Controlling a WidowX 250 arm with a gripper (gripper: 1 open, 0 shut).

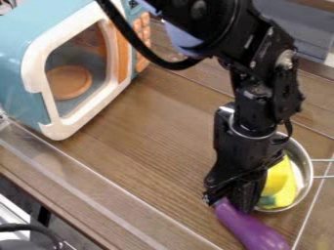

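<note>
The black gripper [225, 193] points down at the lower right, its fingertips at the upper end of a purple eggplant [255, 229], which lies on the wooden counter. Whether anything is between the fingers is hidden; they look closed. Just behind the fingers, a metal pot [306, 176] with a wire handle holds a yellow object [278, 188], partly covered by the arm.
A blue and white toy microwave [53, 49] with an open front and an orange disc inside [69, 80] stands at the upper left. The counter [131, 156] is clear in the middle. A black cable lies at the bottom left corner.
</note>
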